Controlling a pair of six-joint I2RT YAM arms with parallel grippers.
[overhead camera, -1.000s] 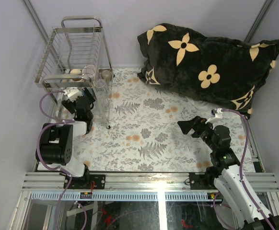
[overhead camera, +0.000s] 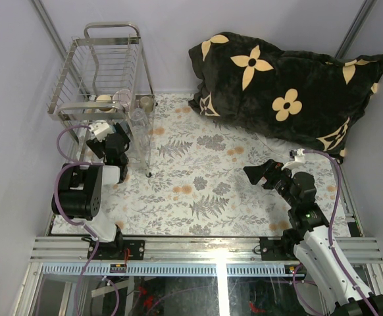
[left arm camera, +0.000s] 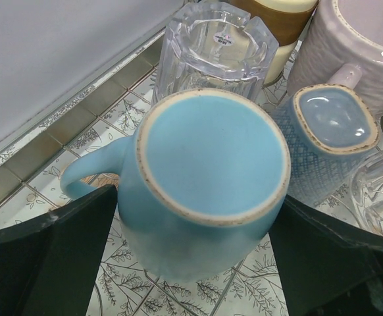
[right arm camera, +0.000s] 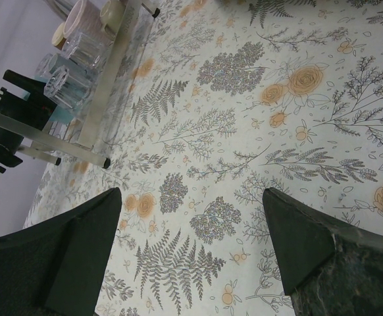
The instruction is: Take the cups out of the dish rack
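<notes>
A light blue mug, upside down in the metal dish rack, sits between the open fingers of my left gripper. Behind it are a clear glass, a small blue patterned cup, a lilac mug, a brown-banded cup and another glass. The right wrist view shows the rack's cups from the side. My right gripper stands open over the table at the right, holding nothing.
A large dark pillow with cream flowers fills the back right. The patterned tabletop is clear in the middle. Walls close in on the sides and back.
The left arm has shifted very slightly in the top view. The right arm has not moved.
</notes>
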